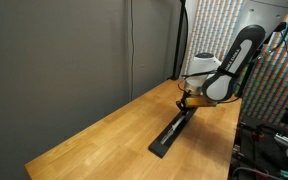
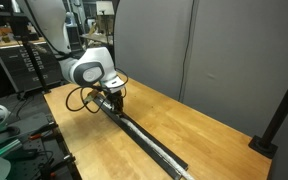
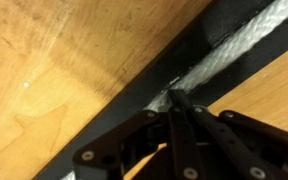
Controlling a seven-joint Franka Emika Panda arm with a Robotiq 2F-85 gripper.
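A long black strip with a pale silvery band along its middle lies on the wooden table; its near end shows in exterior view 1 as a dark bar (image 1: 162, 148). In exterior view 2 the strip (image 2: 156, 148) runs diagonally from beneath the arm toward the front right. My gripper points down at the strip, its tips together over the pale band (image 3: 219, 62) in the wrist view. The fingers are shut, and nothing shows between them. Whether the tips touch the band, I cannot tell.
Bare wooden tabletop (image 1: 94, 140) spreads to the left of the strip. A grey panel (image 1: 74, 70) stands behind the table. In exterior view 2 a dark post (image 2: 274, 125) rises at the far right edge.
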